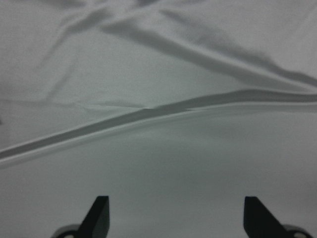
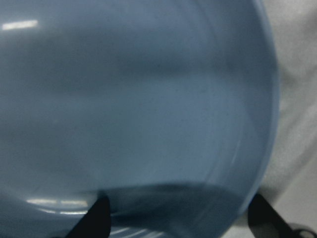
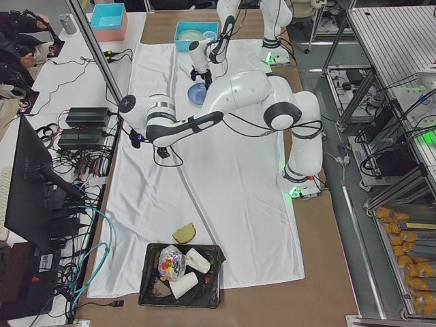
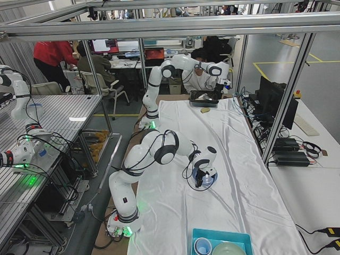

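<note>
A blue plate [image 3: 195,95] lies on the white cloth [image 3: 191,197], partly hidden behind my arms in both camera views. My right gripper is right at its rim, fingers apart: one over the plate, the other at the rim's outer edge. The plate fills most of the right wrist view. My left gripper is open above bare, wrinkled cloth, nothing between its fingers.
A black tray [image 3: 146,293] with a bag and white items stands at one end, a yellow sponge [image 3: 184,232] beside it. A turquoise bin [image 4: 219,234] with dishes is at the other end. Cables and power units line one side.
</note>
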